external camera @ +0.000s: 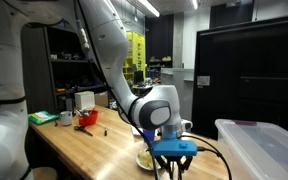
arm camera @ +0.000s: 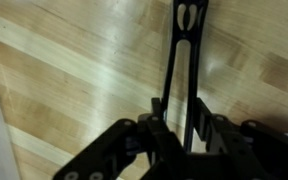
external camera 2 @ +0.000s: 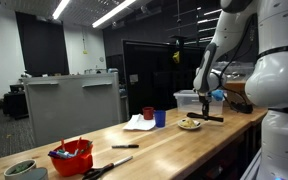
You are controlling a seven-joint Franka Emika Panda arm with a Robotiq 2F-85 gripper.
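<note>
A long black tool resembling tongs [arm camera: 192, 50] runs up the wrist view, joined near the top and split into two slim arms lower down. My gripper is shut on its lower end, where dark fingers partly cover the arms. In exterior view 2, the gripper [external camera 2: 208, 103] points down at the far right of the table, the dark tool [external camera 2: 206, 117] lying crosswise beneath it. Whether the tool touches the table cannot be told. Exterior view 1 shows the gripper [external camera: 173, 166] low at the front, its tips hard to make out.
A plate of yellowish food [external camera 2: 190, 124] sits close beside the gripper. Along the table are a blue cup [external camera 2: 160, 118], a red cup [external camera 2: 148, 112], a white cloth [external camera 2: 139, 123] and a red basket [external camera 2: 71, 157]. A large clear bin [external camera: 264, 150] stands at right.
</note>
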